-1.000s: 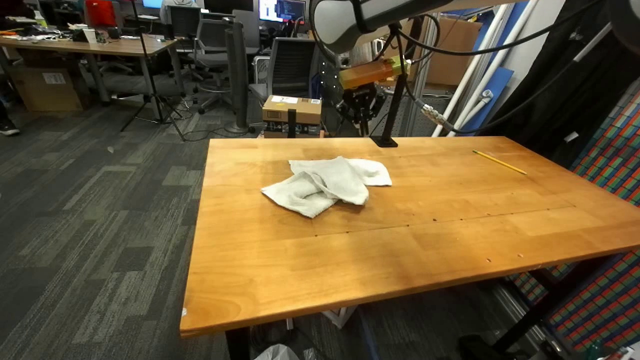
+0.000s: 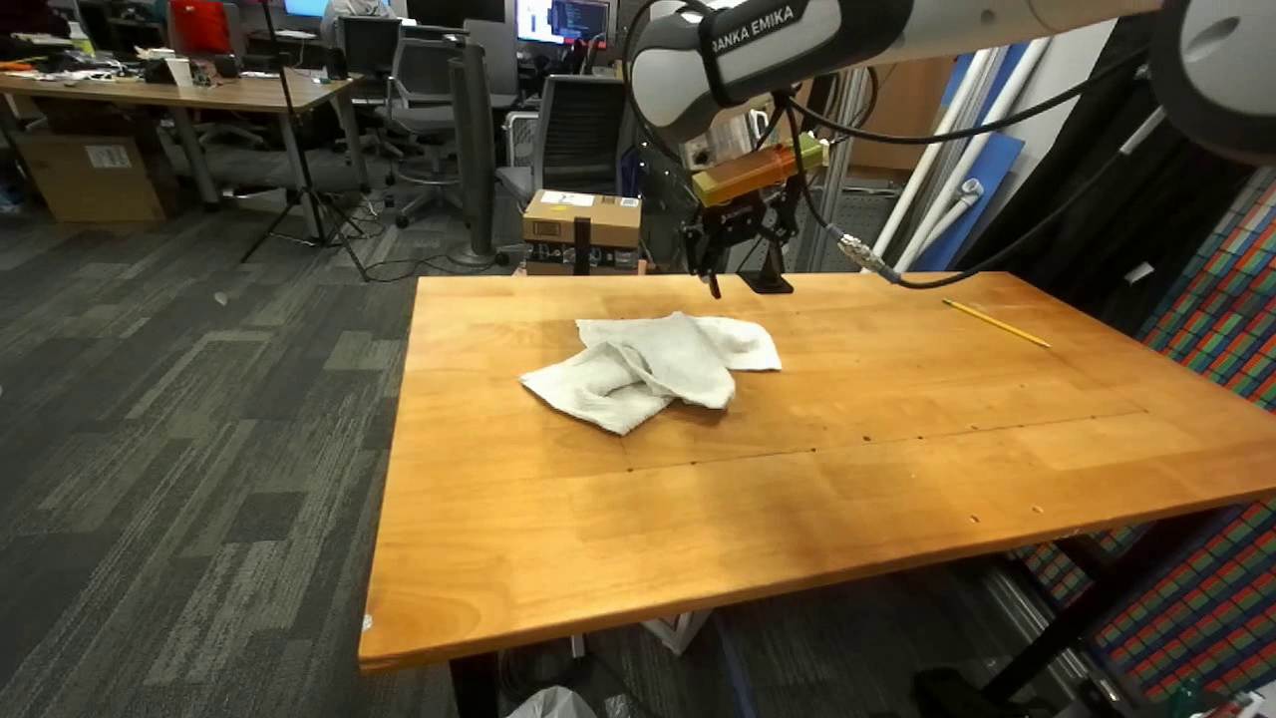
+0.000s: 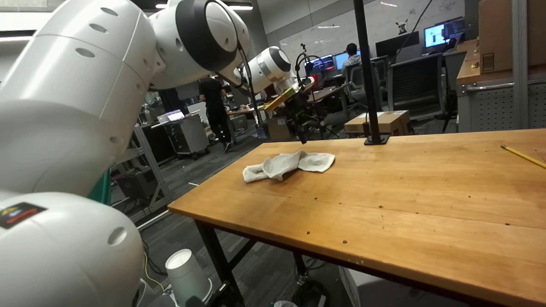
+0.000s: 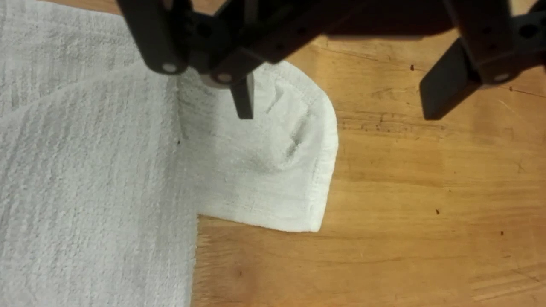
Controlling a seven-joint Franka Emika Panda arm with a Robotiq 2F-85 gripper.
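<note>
A white cloth [image 2: 655,363] lies crumpled and partly folded over itself on the wooden table [image 2: 957,395]. My gripper is open and empty, its fingers wide apart. In the wrist view, one fingertip appears over the flat corner of the cloth [image 4: 245,189], while the other is over bare wood. Both exterior views place the gripper above the table's far side, behind the cloth [image 3: 289,164] and clear of it. The underside of the cloth's folds is hidden.
A yellow pencil [image 2: 996,323] lies at the far right of the table. Near the gripper, a black post [image 3: 366,76] rises from the table's far edge. Much of the tabletop in front and to the right is bare.
My gripper has come lower and its tilt has changed. The cloth and pencil have stayed put.
</note>
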